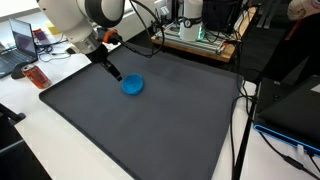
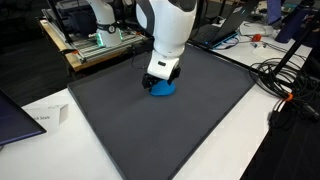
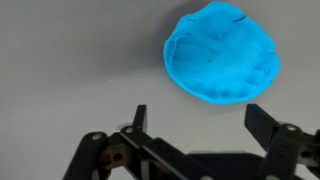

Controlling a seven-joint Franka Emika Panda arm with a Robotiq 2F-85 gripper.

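Note:
A shallow, bright blue bowl-like object (image 1: 132, 85) rests on the dark grey work surface (image 1: 145, 125). Its rim looks uneven and its inside wrinkled in the wrist view, where the blue object (image 3: 222, 55) fills the upper right. My gripper is open, with its two fingers spread wide and nothing between them. In that view the blue object lies just beyond the fingertips. From the second exterior view, my gripper (image 2: 162, 80) hangs close to the blue object (image 2: 163, 90) and partly covers it.
A red can (image 1: 37, 77) stands at the left edge of the surface, near a laptop (image 1: 25, 40). Cables (image 2: 285, 80) lie along one side. Much of the grey surface is bare.

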